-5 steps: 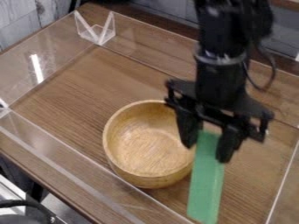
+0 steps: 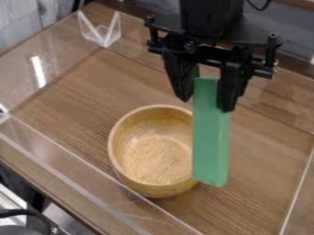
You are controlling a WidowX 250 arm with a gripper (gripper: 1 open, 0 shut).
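Note:
My black gripper (image 2: 211, 92) is shut on an upright green block (image 2: 208, 142), whose lower end hangs at the right side of a round light-wooden bowl (image 2: 147, 147), over its rim or just beside it. I cannot tell whether the block touches the bowl or the table.
The wooden table (image 2: 73, 92) is mostly clear to the left and right of the bowl. A small clear wire or plastic object (image 2: 101, 29) sits at the back left. A black cable (image 2: 31, 214) lies at the front left edge.
My gripper and the green block have moved away from the near right, towards the back of the table, and the block now appears higher in the view.

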